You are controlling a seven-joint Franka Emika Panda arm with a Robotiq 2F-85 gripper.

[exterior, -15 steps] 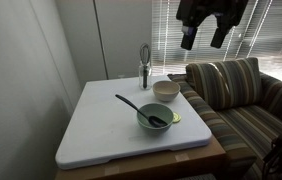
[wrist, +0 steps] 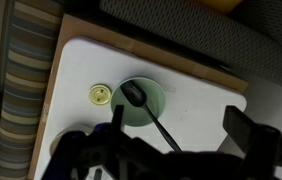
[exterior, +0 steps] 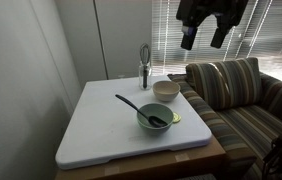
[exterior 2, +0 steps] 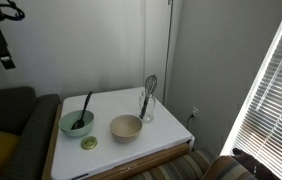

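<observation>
High above the white table [exterior: 96, 125] hangs my gripper [exterior: 203, 41], its two dark fingers wide apart with nothing between them. A pale green bowl [exterior: 153, 128] stands near the table's right edge. Inside it rests a black spoon [exterior: 130, 103], its handle leaning out over the rim. In the wrist view the bowl [wrist: 157, 101] and spoon [wrist: 162, 133] lie well below the open fingers. Beside the green bowl is a small yellow-green round item [exterior 2: 89, 143]. A beige bowl [exterior 2: 126, 127] sits apart from it, close to a clear container [exterior 2: 147, 104] holding a whisk [exterior 2: 150, 83].
A striped sofa [exterior: 226, 85] flanks the table on one side, and a wall [exterior: 16, 80] rises on the other. Bare tabletop spreads to the left of the bowls in the first exterior view. Window blinds [exterior 2: 266, 105] hang across the room.
</observation>
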